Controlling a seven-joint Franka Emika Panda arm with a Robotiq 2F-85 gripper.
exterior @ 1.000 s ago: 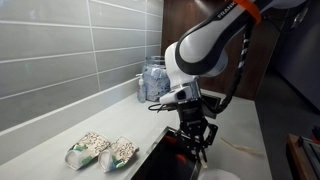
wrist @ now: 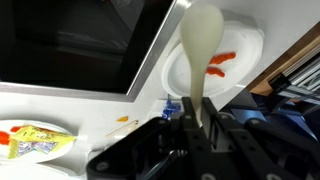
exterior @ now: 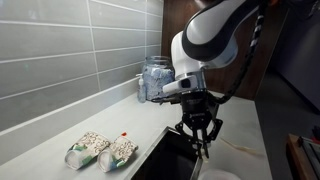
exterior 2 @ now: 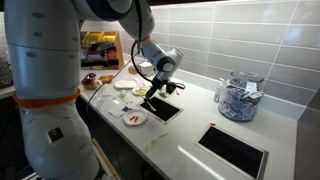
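Note:
My gripper (exterior: pixel 203 138) is shut on a pale, spoon-shaped utensil. In the wrist view the utensil (wrist: pixel 203 45) looks blurred, its rounded end reaching out beyond the fingers. Beneath it lies a white plate (wrist: pixel 180 78) with red-orange pieces (wrist: pixel 217 64) on it. From the side, the gripper hangs by the edge of a dark sink basin (exterior: pixel 168 157), above the counter. In the second exterior view the plate (exterior 2: pixel 128 119) sits in front of the gripper, and how the utensil is gripped is too small to tell.
Two patterned cartons (exterior: pixel 85 149) lie left of the basin. A large glass jar (exterior: pixel 157 76) stands behind. Another plate holds a yellow packet (wrist: pixel 38 141). Bare counter (exterior 2: pixel 215 105) extends between the basin and a second dark recess (exterior 2: pixel 230 148).
Over the last second the arm has risen slightly and shifted right in exterior view 1. The utensil has stayed in the gripper.

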